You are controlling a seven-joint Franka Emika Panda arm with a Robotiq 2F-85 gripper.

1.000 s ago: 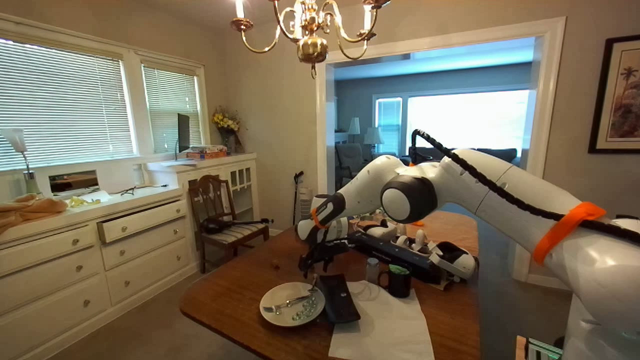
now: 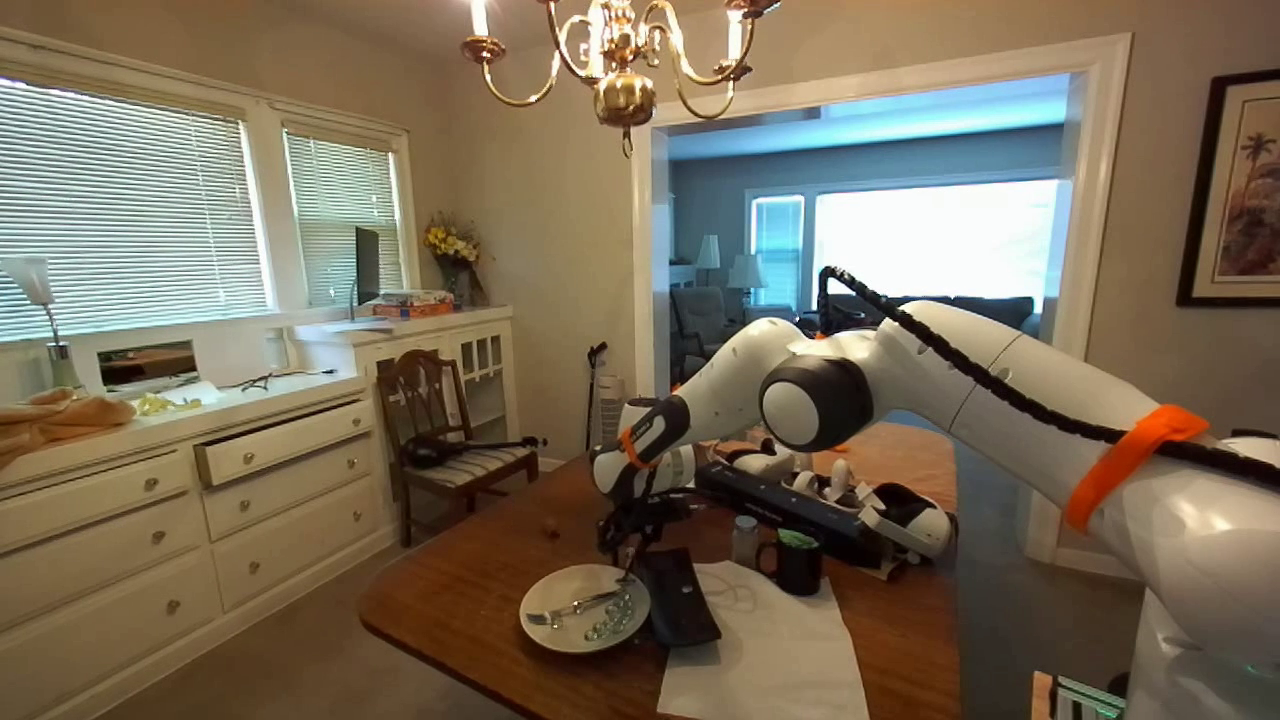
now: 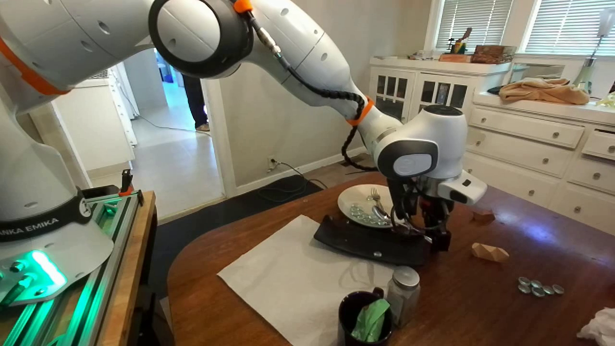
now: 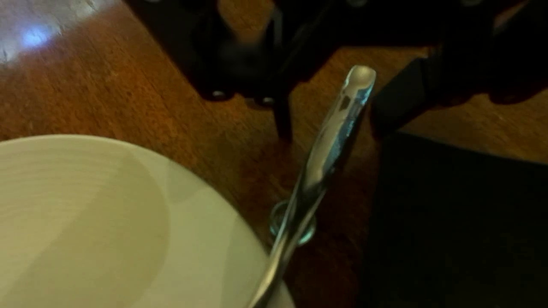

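A cream plate [image 2: 546, 626] on the table holds a fork [image 2: 576, 607] and several clear glass gems [image 2: 613, 618]. In the wrist view a metal utensil handle [image 4: 329, 146] slants up past the plate's rim [image 4: 198, 185]; its other end is out of frame. My gripper reaches down around this handle, its dark fingers [image 4: 282, 120] still apart. The handle lies between them, nearer the right finger, with a clear gap on the left. Beneath the handle, one glass gem [image 4: 307, 233] rests on the wood.
Beside the plate lies a black case-like object [image 3: 369, 242], close to my gripper. White paper [image 3: 282, 277], a black mug [image 3: 349, 314] and a glass jar [image 3: 403, 294] stand nearby. A wooden block [image 3: 490, 252] and loose gems [image 3: 537, 288] sit on open table.
My gripper has come down toward the plate's edge, around the utensil handle. The plate, the black object and the mug look unmoved.
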